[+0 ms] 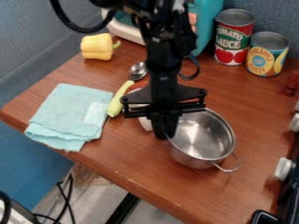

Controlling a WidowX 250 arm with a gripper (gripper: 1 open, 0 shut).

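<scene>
My black gripper [166,122] is at the near-left rim of a steel pot [205,146] with wire handle, at the middle right of the table [140,171]. Whether its fingers are open or shut is hard to tell. A pale round item behind the gripper is mostly hidden. Left of it lie a yellow banana [115,103], a spoon [138,72] and a folded light-blue cloth [61,118].
A yellow object [98,47] sits at back left, a tomato sauce can [232,39] and another can [267,54] at back right, with a teal toy behind the arm. A black appliance [282,192] lines the right edge.
</scene>
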